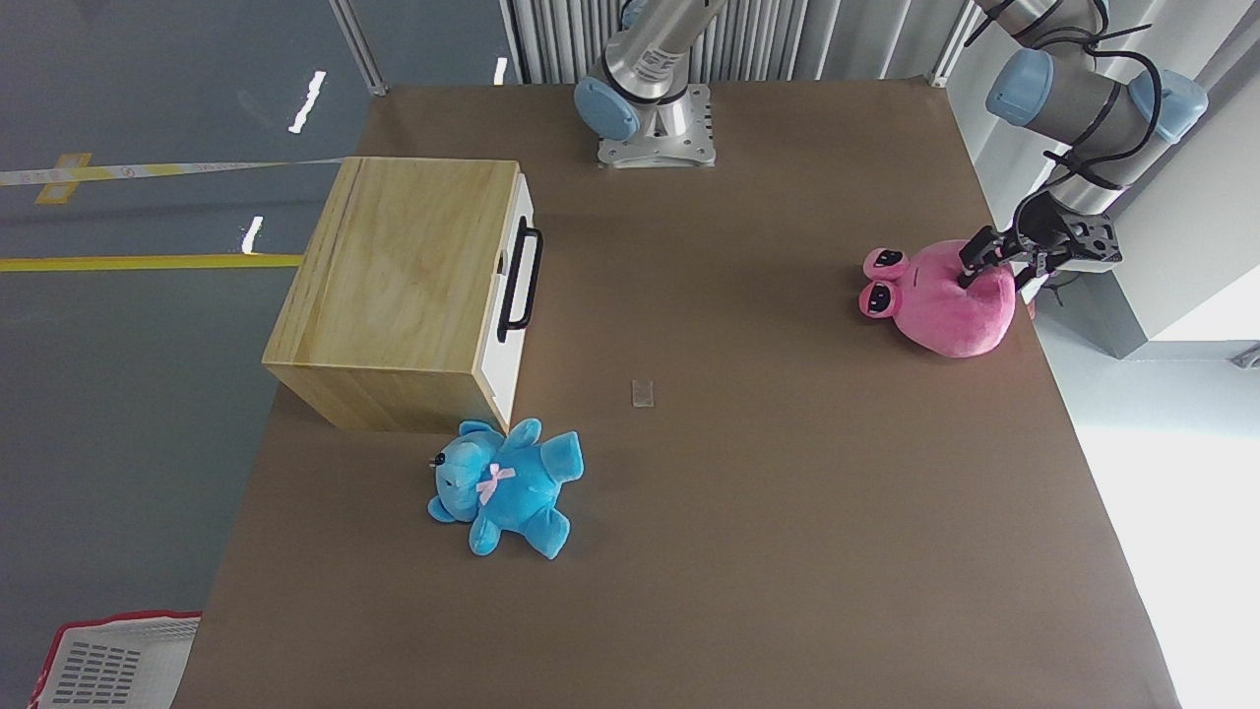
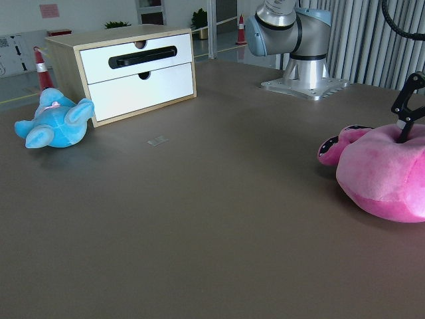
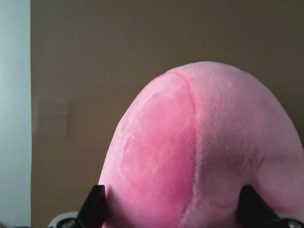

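Observation:
A pink plush toy [image 1: 945, 309] with big eyes lies at the table's right edge in the front view. The black gripper [image 1: 994, 274] is down on top of it, its fingers pressed into the plush. In the wrist view the two fingers stand well apart on either side of the pink body [image 3: 194, 137], touching it; whether they grip it is unclear. In the left view one finger sinks into the toy's top [image 2: 385, 173].
A wooden two-drawer cabinet [image 1: 390, 260] stands on the left, with a blue plush bear [image 1: 520, 484] beside its front corner. The robot's own arm [image 1: 650, 136] is mounted at the back. The middle of the table [image 1: 768, 496] is clear.

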